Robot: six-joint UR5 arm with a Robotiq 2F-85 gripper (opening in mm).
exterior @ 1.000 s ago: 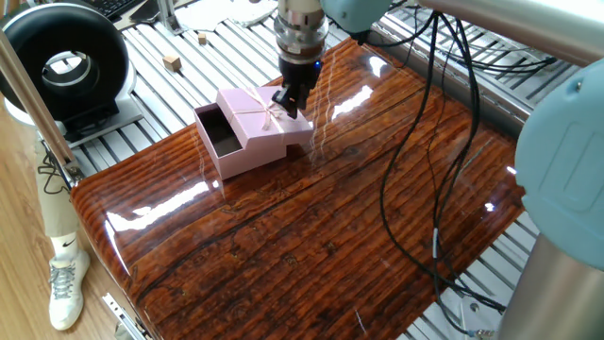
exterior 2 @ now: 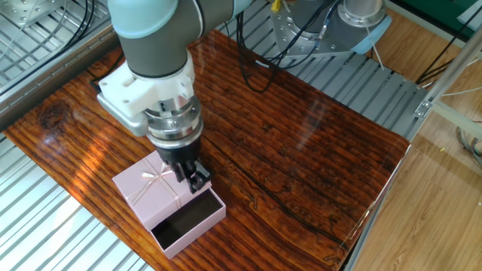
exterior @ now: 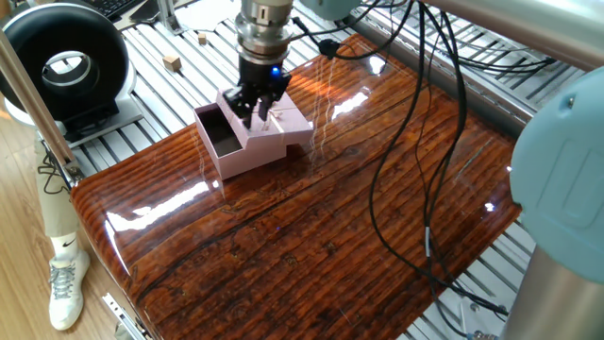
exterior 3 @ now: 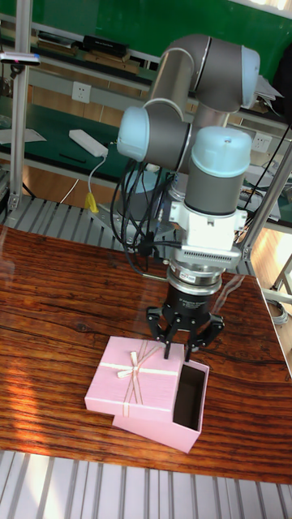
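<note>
A pink gift box (exterior 3: 191, 406) stands on the wooden table, with its lid (exterior 3: 130, 380) lying skewed over one side. The ribbon bow (exterior 2: 157, 178) is on top of the lid. Part of the box's dark, empty-looking inside (exterior 2: 187, 218) is uncovered. My black gripper (exterior 3: 178, 353) points down at the lid's edge beside this opening. Its two fingers are apart, one near the lid and one over the gap, so it looks open. Whether they touch the lid I cannot tell. In the first exterior view the gripper (exterior: 256, 118) hides part of the lid.
Most of the glossy wooden table (exterior: 311, 246) is bare. Black cables (exterior: 415, 142) hang from the arm over it. Small wooden blocks (exterior: 172, 63) and a black ring-shaped device (exterior: 71, 71) sit off the table, beyond its edge.
My gripper has moved left in the first exterior view, from the lid's far end to above the lid near the box opening. The box and lid have stayed put.
</note>
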